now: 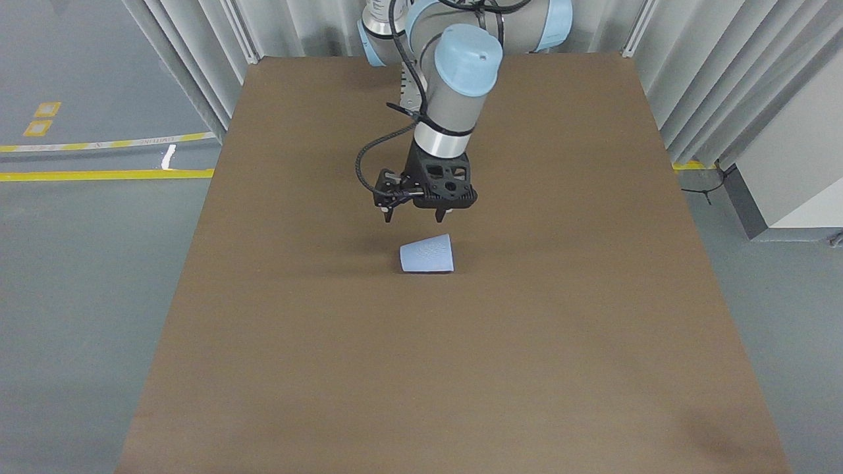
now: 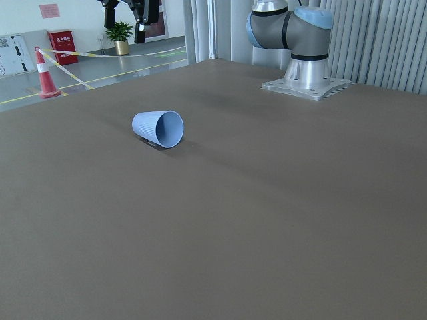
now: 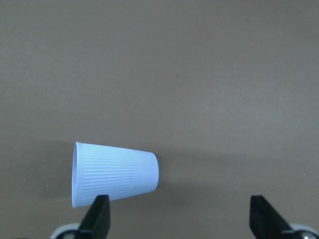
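Note:
A light blue ribbed cup (image 1: 427, 254) lies on its side near the middle of the brown table (image 1: 442, 363). The left view shows the cup (image 2: 153, 127) with its mouth towards that camera. My gripper (image 1: 413, 216) hangs open above the table, a little behind the cup in the front view, with nothing between its fingers. In the wrist view the cup (image 3: 117, 172) lies left of centre, just above the left finger in the picture, and the two fingers are wide apart.
The table is otherwise bare, with free room all round the cup. The arm's base (image 2: 305, 87) stands at the table's back, before grey curtains (image 1: 735, 79). A white block (image 1: 798, 158) stands on the floor beyond the right edge.

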